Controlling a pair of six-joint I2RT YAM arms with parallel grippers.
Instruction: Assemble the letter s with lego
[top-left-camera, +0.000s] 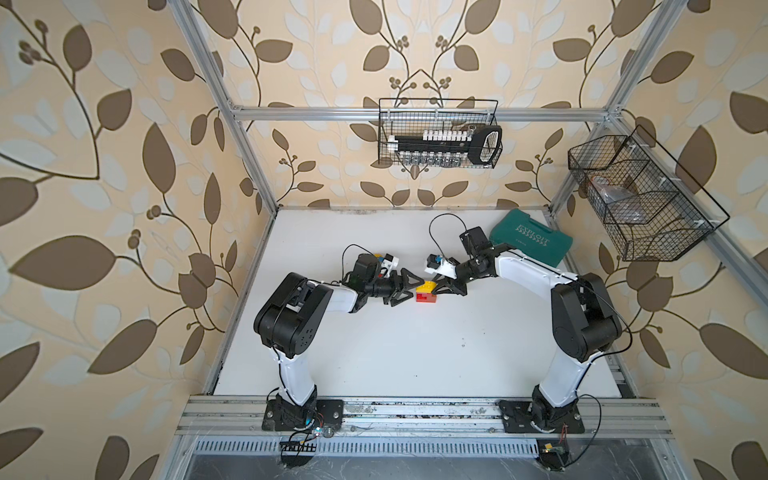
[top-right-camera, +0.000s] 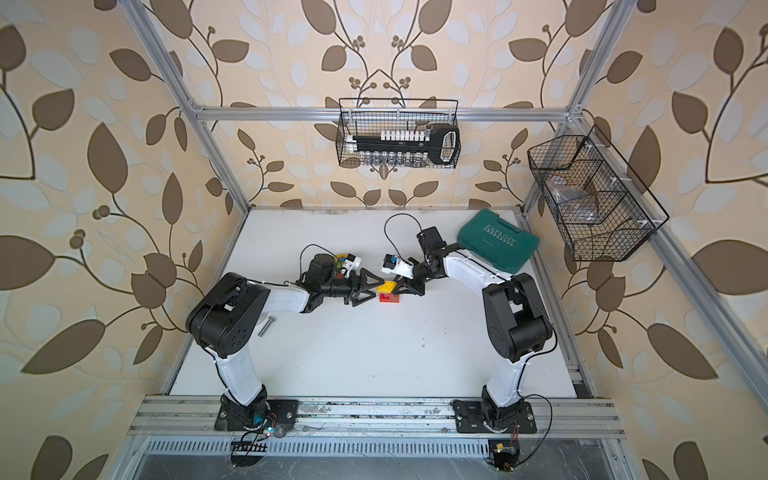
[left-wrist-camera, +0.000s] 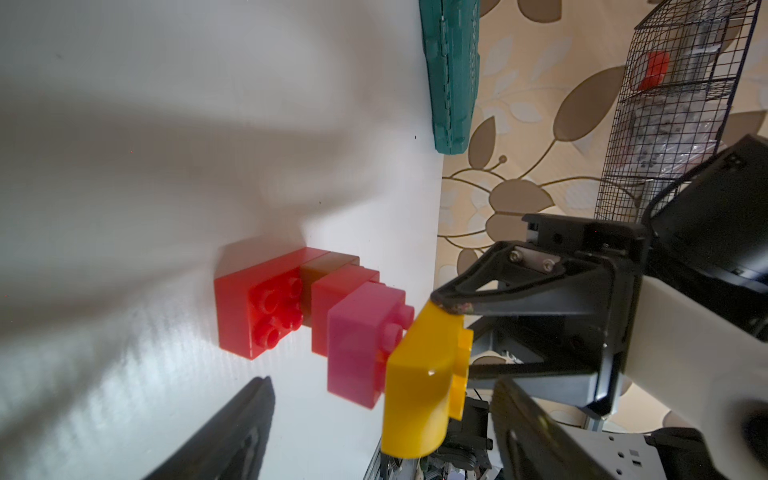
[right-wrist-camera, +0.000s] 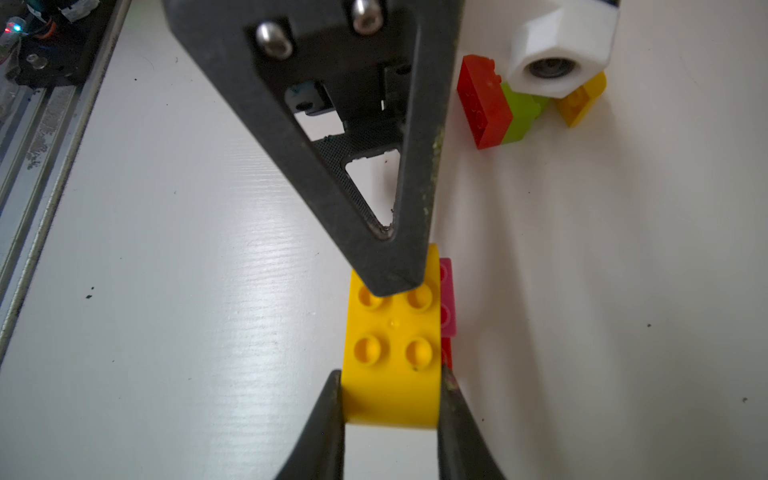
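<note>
My right gripper is shut on a yellow brick (right-wrist-camera: 393, 328), studs showing in the right wrist view. That brick stands right beside a pink brick (left-wrist-camera: 364, 340); whether they are joined I cannot tell. The left wrist view also shows a red brick (left-wrist-camera: 320, 316), a brown brick (left-wrist-camera: 324, 272) and a studded red brick (left-wrist-camera: 252, 300) in a row leading away from the pink one. My left gripper is part open around the yellow and pink end, its fingers apart and not touching the bricks.
Loose red (right-wrist-camera: 484, 104), green (right-wrist-camera: 521, 112) and yellow (right-wrist-camera: 584, 97) bricks lie near the left arm. A green case (top-left-camera: 531, 237) occupies the back right corner of the table. The table's front middle is clear.
</note>
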